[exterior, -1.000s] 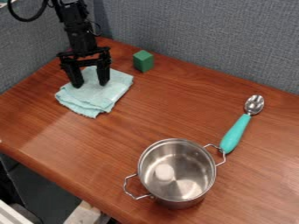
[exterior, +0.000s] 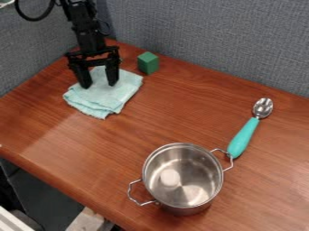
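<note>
My black gripper (exterior: pixel 94 75) is low over a folded pale mint cloth (exterior: pixel 116 97) at the back left of the wooden table, its fingers down at the cloth. Whether it grips any fabric is hard to tell at this size.
A green block (exterior: pixel 148 63) sits just right of the gripper at the back. A steel pot (exterior: pixel 193 171) stands at the front right, and a teal-handled spoon (exterior: pixel 243 138) lies on the right. The table's middle (exterior: pixel 163 113) is clear. Grey padded walls border the back and left.
The gripper and the cloth have shifted slightly to the right. The block, pot and spoon are unmoved.
</note>
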